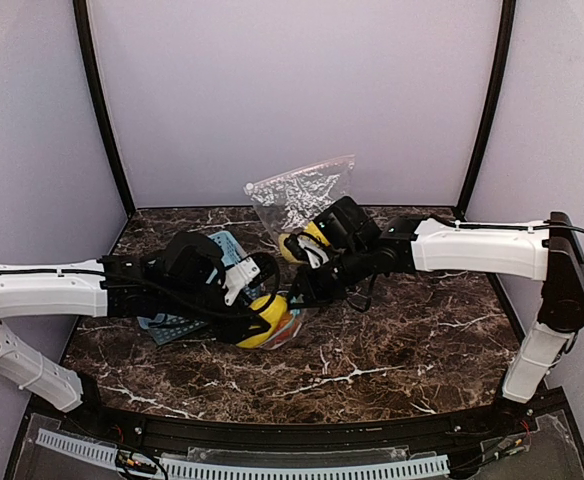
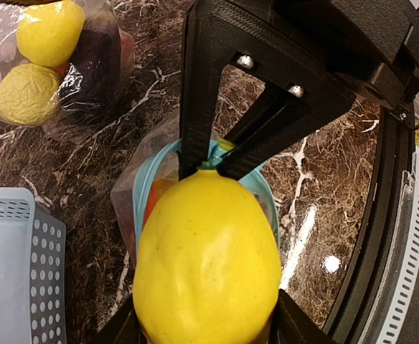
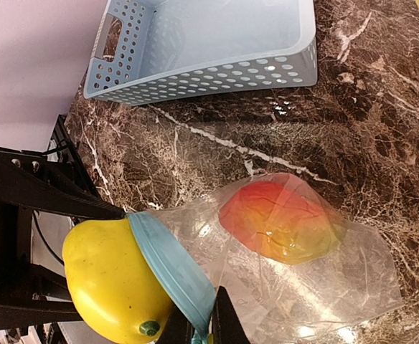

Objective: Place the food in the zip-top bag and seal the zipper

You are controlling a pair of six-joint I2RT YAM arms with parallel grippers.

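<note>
A smooth yellow fruit (image 2: 206, 265) with a green stem end is clamped in my left gripper (image 1: 257, 325), whose black fingers (image 3: 59, 190) press on it from both sides. My right gripper is shut on the blue zipper rim (image 3: 170, 265) of the clear bag (image 3: 339, 287). Inside that bag, which lies on the table, is a red-and-yellow fruit (image 3: 281, 222). From the left wrist, the yellow fruit covers much of the bag's open mouth; in the right wrist view it touches or nearly touches the rim. How far it is inside I cannot tell.
A light-blue perforated basket (image 3: 217, 75) stands left of the bag; the part in view is empty. Behind, another clear bag (image 1: 307, 190) holds yellow pieces and a dark purple one (image 2: 91, 75). The right front of the marble-patterned table (image 1: 422, 350) is free.
</note>
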